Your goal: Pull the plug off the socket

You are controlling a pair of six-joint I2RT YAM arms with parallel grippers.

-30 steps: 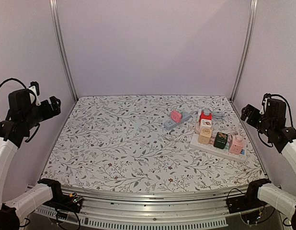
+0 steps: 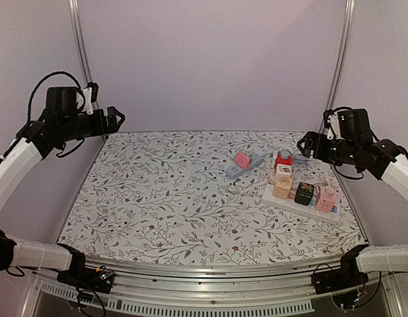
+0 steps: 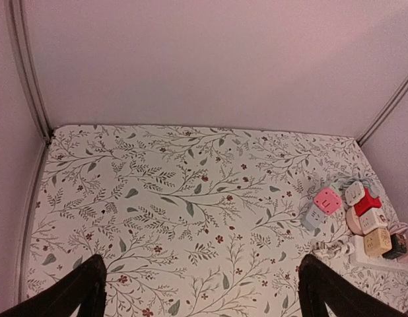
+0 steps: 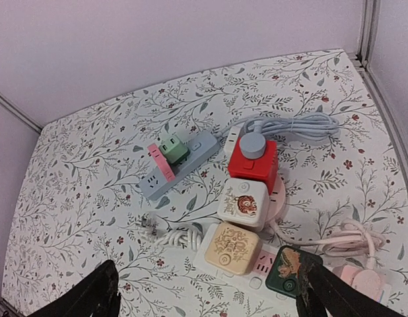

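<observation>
A grey socket strip (image 2: 235, 171) lies right of the table's middle, with a pink and green plug (image 2: 242, 160) standing in it; in the right wrist view its pink side (image 4: 161, 162) and green side (image 4: 173, 149) show. To the right, a white strip (image 2: 276, 199) bears several cube-shaped plugs, among them a tan one (image 4: 233, 248) and a dark green one (image 4: 291, 270). My right gripper (image 2: 307, 144) hangs above the table's right side, fingers wide apart, touching nothing. Over the far left, my left gripper (image 2: 116, 119) is open and empty.
Behind the white strip stand a red cube (image 4: 253, 164) and a white cube (image 4: 244, 203). Coiled grey cable (image 4: 300, 125) lies behind them, and a loose white cable plug (image 4: 151, 224) rests in front of the grey strip. The table's left half is bare.
Both arms have moved inward and up in the top view, the left one rightward and the right one leftward over the table. The plugs and strips have stayed put.
</observation>
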